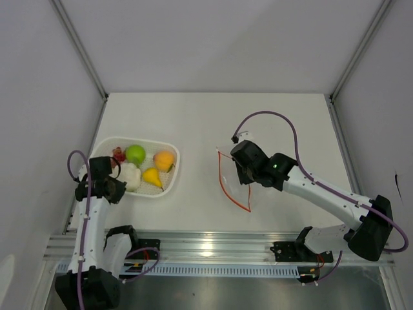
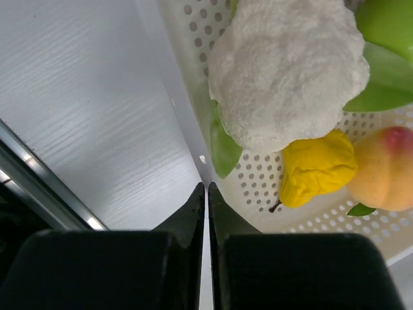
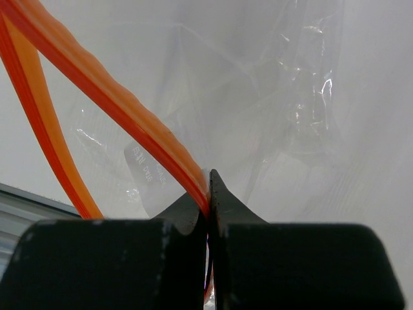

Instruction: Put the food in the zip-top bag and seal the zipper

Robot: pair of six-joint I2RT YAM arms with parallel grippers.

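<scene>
The white cauliflower (image 2: 284, 77) with green leaves rests in the basket, ahead of my left gripper and clear of its fingers. That gripper is shut, its tips together with nothing between them, near the basket's rim. In the top view my left gripper (image 1: 118, 192) is at the basket's near left corner, partly covering the cauliflower (image 1: 129, 177). My right gripper is shut on the orange-edged rim of the clear zip top bag (image 3: 251, 97). The bag's mouth (image 1: 226, 188) hangs open in the top view, with no food visible inside.
The white perforated basket (image 1: 135, 141) also holds red grapes (image 1: 118, 154), a green fruit (image 1: 135, 154), a peach (image 1: 164, 160) and a yellow pepper-like item (image 1: 151, 177). Bare table (image 1: 197, 135) lies between basket and bag. A metal rail (image 1: 206, 240) runs along the front.
</scene>
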